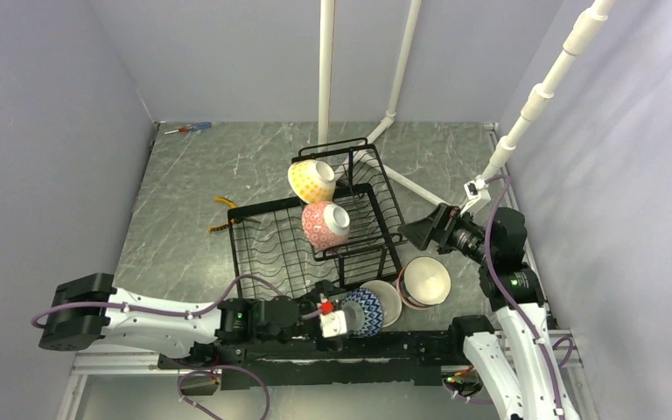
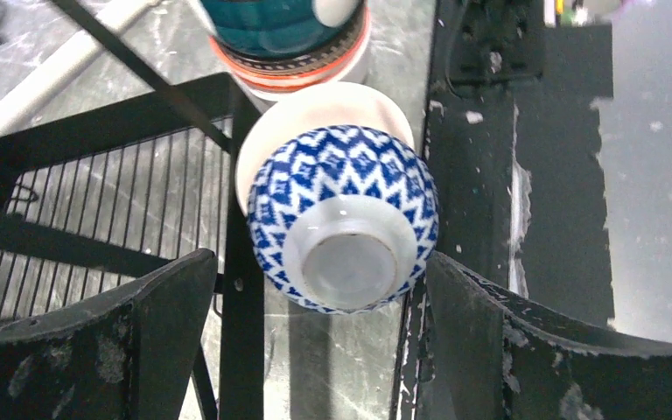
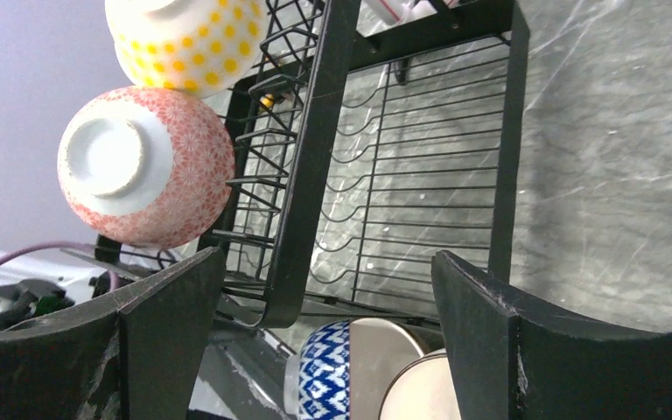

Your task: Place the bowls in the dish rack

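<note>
The black dish rack point(image 1: 262, 245) holds a yellow dotted bowl point(image 1: 311, 180) and a pink patterned bowl point(image 1: 325, 224) on their sides. In front of it a blue zigzag bowl point(image 2: 341, 166) lies tipped on its side by a white bowl point(image 1: 383, 297), beside a stack of bowls point(image 1: 427, 280). My left gripper is open around the blue bowl's near side, not visibly closed on it. My right gripper stands open at the rack's right side, nothing between its fingers.
White pipes point(image 1: 402, 70) run behind and right of the rack. Pliers point(image 1: 227, 203) and a screwdriver point(image 1: 192, 127) lie on the left of the grey counter, which is clear there.
</note>
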